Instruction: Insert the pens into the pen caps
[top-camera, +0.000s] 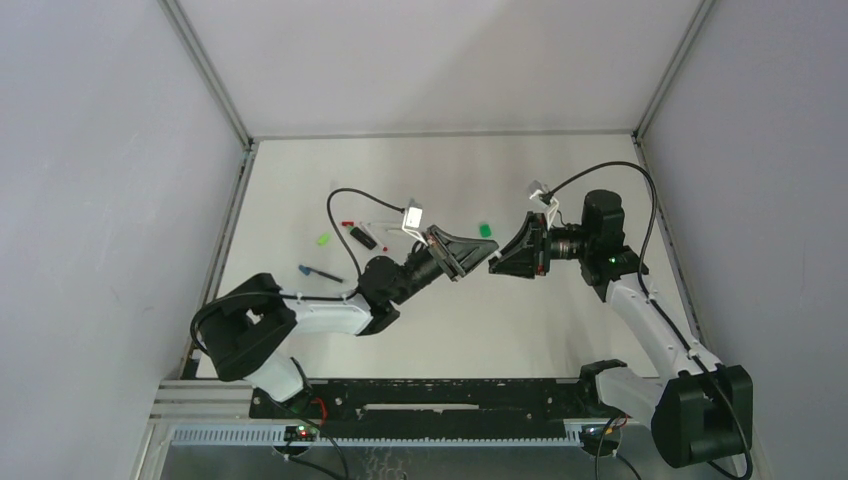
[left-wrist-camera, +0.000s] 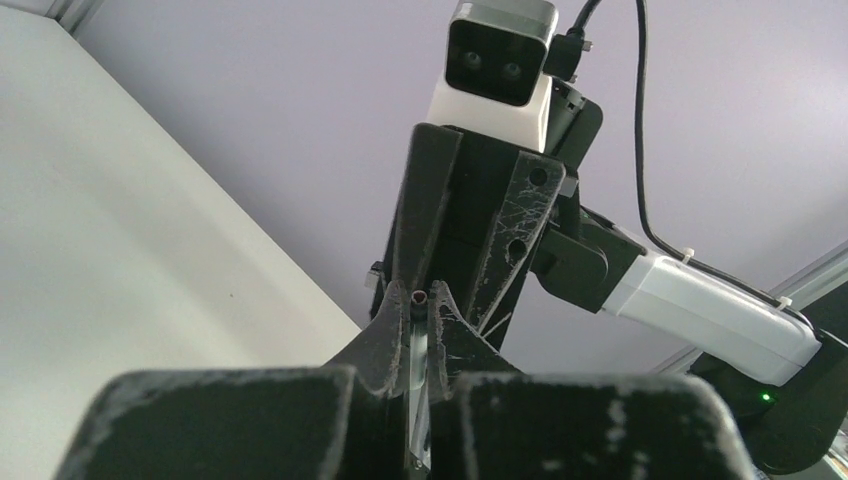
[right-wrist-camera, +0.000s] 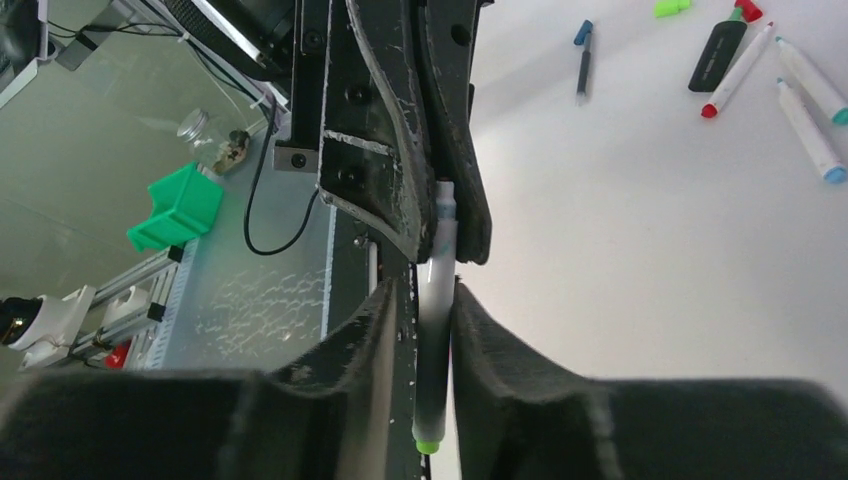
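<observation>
A whitish pen body with a lime end (right-wrist-camera: 428, 446) stands upright in the right wrist view. My left gripper is shut on its upper part. My right gripper is open, its fingers (left-wrist-camera: 455, 345) on either side of the pen with a narrow gap. Whether they touch it cannot be told. The hollow-looking pen end (left-wrist-camera: 419, 297) shows between these fingertips in the left wrist view. From the top, both grippers meet tip to tip over mid-table. A lime cap (top-camera: 323, 239) and a green cap (top-camera: 485, 230) lie on the table.
On the table lie a blue cap (right-wrist-camera: 583, 32) on a dark pen (right-wrist-camera: 584, 72), a black pen body (right-wrist-camera: 719, 55), a white pen with a red end (right-wrist-camera: 738, 72), and white pens with blue or teal ends (right-wrist-camera: 810, 130). The table's front and right are clear.
</observation>
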